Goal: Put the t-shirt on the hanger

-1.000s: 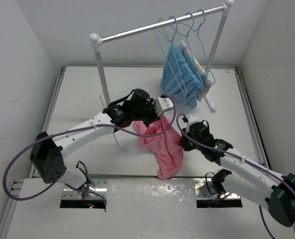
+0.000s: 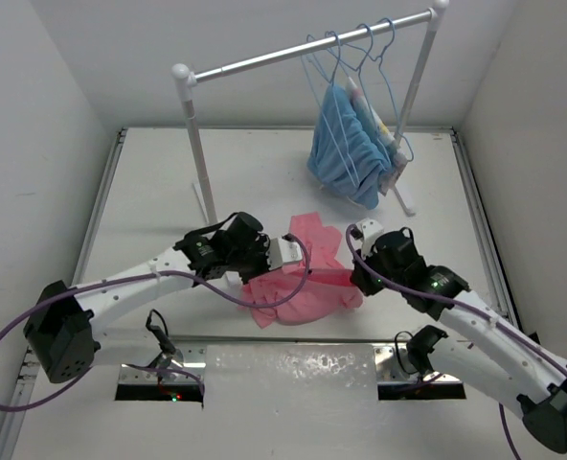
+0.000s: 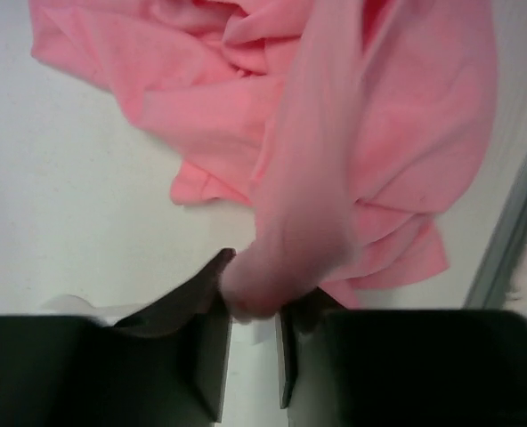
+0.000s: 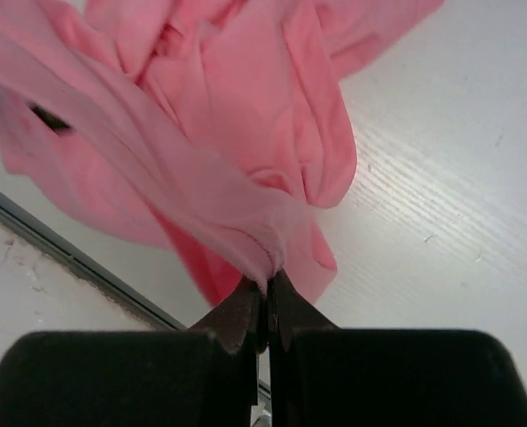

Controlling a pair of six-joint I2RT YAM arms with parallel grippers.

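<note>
A pink t-shirt [image 2: 312,240] lies crumpled on the table between my arms, with part of it stretched up between the grippers. My left gripper [image 2: 264,264] is over its left part; in the left wrist view a fold of pink cloth [image 3: 290,222] rises to its blurred fingers, and their exact opening is unclear. My right gripper is shut on a gathered corner of the shirt. From above, it sits at the shirt's right side [image 2: 358,273].
A white rack [image 2: 264,57] stands at the back with several blue hangers [image 2: 387,67], a blue garment [image 2: 346,153] and a light printed item [image 2: 389,163] hanging at its right. The table [image 2: 140,182] is clear at the back left.
A second ago the grippers were closer together. Now the left one is lower and they are farther apart, and the shirt rests mostly on the table nearer the front.
</note>
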